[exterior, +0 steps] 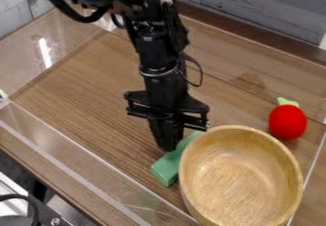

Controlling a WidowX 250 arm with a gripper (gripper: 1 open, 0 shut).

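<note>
My black gripper (167,140) points down in the middle of the view, its fingertips shut just over the upper left end of a green block (166,170). The block lies on the wooden table, partly hidden behind a large tan bowl (239,177) at the lower right. Whether the fingertips touch the block I cannot tell.
A red tomato-like item (288,122) with a green stem lies right of the arm, behind the bowl. The wooden table (83,106) is clear to the left and at the back, with edges at lower left and along the back wall.
</note>
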